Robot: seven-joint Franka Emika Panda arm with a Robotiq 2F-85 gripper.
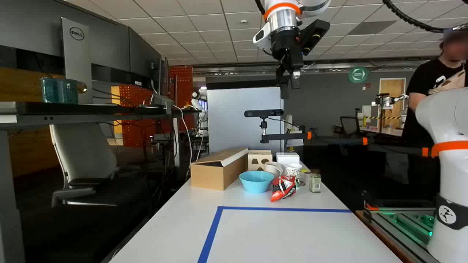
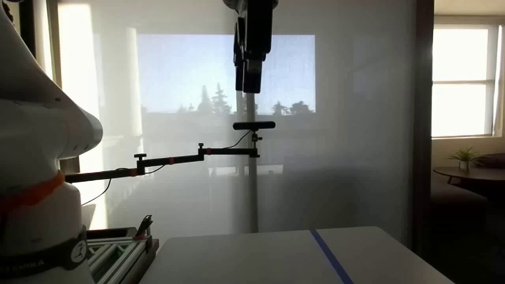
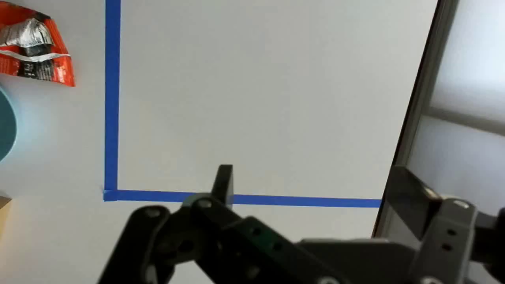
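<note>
High above the white table hangs my gripper, its two fingers spread wide apart in the wrist view, with nothing between them. From the first exterior view the gripper (image 1: 287, 85) points down, well clear of every object. A light blue bowl (image 1: 256, 182) sits at the far part of the table, and a red snack bag (image 1: 283, 188) lies right beside it. In the wrist view the bag (image 3: 35, 49) and part of the bowl (image 3: 5, 123) show at the left edge, outside the blue tape (image 3: 111, 94).
The taped area (image 1: 285, 236) is bare. Behind the bowl stand a cardboard box (image 1: 215, 175), a wooden block with holes (image 1: 259, 158), a white box (image 1: 287, 157), a patterned cup (image 1: 293, 169) and a small jar (image 1: 314, 181). A camera on an arm (image 1: 264, 113) stands beyond.
</note>
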